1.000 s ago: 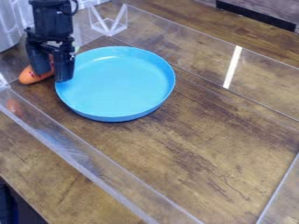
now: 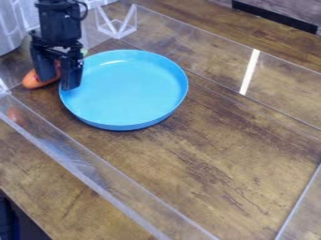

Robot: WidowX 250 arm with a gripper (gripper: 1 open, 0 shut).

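Observation:
My black gripper [image 2: 58, 66] hangs at the upper left, over the left rim of a light blue plate [image 2: 126, 89]. Just left of the plate, under and behind the gripper, lies an orange object [image 2: 37, 79], partly hidden by it. The fingers look apart, but whether anything sits between them is hard to see.
Clear plastic walls run along the left and right sides of the wooden surface [image 2: 213, 169]. The middle and lower right of the surface are bare. A dark edge shows at the top right.
My gripper has shifted very slightly; the plate and orange object look unchanged.

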